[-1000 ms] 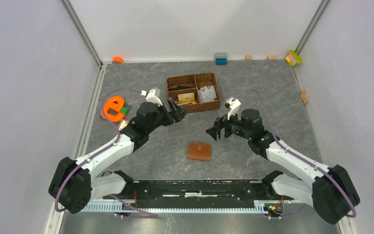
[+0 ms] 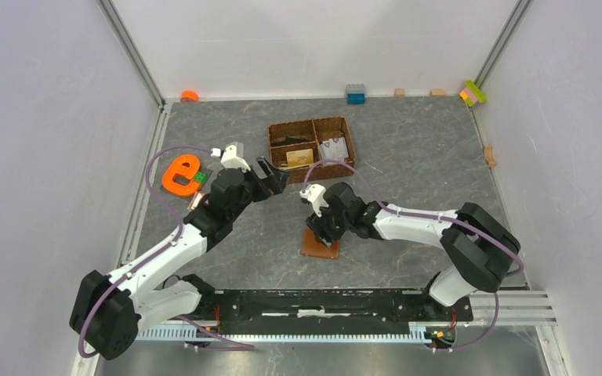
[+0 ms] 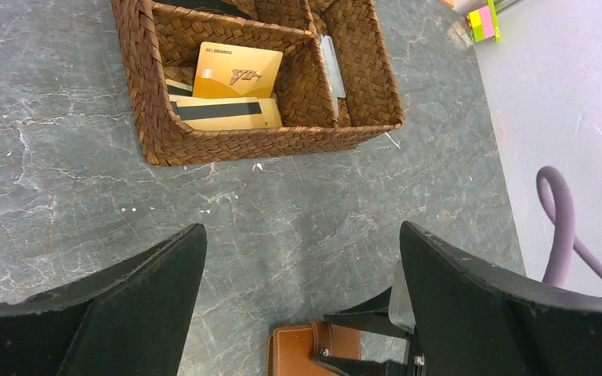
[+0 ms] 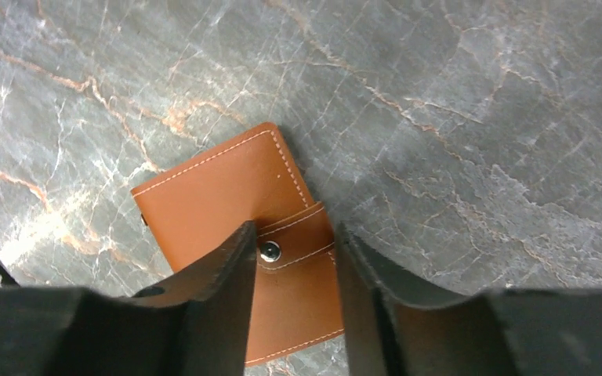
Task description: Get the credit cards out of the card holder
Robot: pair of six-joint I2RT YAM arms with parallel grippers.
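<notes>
The brown leather card holder [image 2: 318, 248] lies flat on the grey table, closed by a snap strap [image 4: 298, 236]. My right gripper is right over it, part open, its two fingertips on either side of the strap's snap end. Whether the fingers touch the leather I cannot tell. Any cards inside the holder are hidden. In front of the basket, my left gripper hangs open above bare table, nothing between its fingers. Several gold cards [image 3: 238, 70] rest in a compartment of the woven basket [image 3: 251, 141].
The basket's other compartments hold a dark item [image 2: 291, 142] and a whitish packet [image 2: 334, 149]. An orange ring-shaped object [image 2: 180, 175] with a green block [image 2: 200, 177] lies left of the left arm. Toy blocks [image 2: 356, 94] line the back edge. Table to the right is clear.
My right gripper has come left and toward the front, from clear of the card holder to over it. The left gripper has shifted slightly left. The card holder has stayed in place.
</notes>
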